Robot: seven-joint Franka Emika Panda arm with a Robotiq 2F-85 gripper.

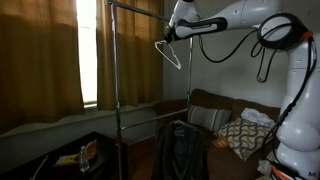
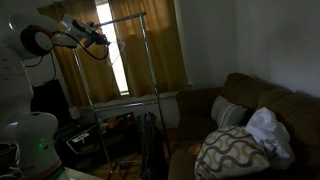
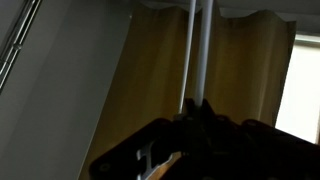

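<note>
A white hanger [image 1: 168,54] hangs in the air from my gripper [image 1: 168,39], which is shut on it near the top of the metal clothes rack [image 1: 117,70]. In the wrist view, pale bars of the hanger [image 3: 203,60] run upward from between the dark fingers of the gripper. Exterior view 2 has the gripper [image 2: 103,40] up by the rack's top bar [image 2: 128,18]. Whether the hanger touches that bar cannot be made out.
Brown curtains [image 1: 40,60] flank a bright window behind the rack. A dark garment or bag [image 1: 180,150] stands below. The brown couch [image 2: 250,90] with cushions is to the right; a dark table [image 1: 60,160] stands at left.
</note>
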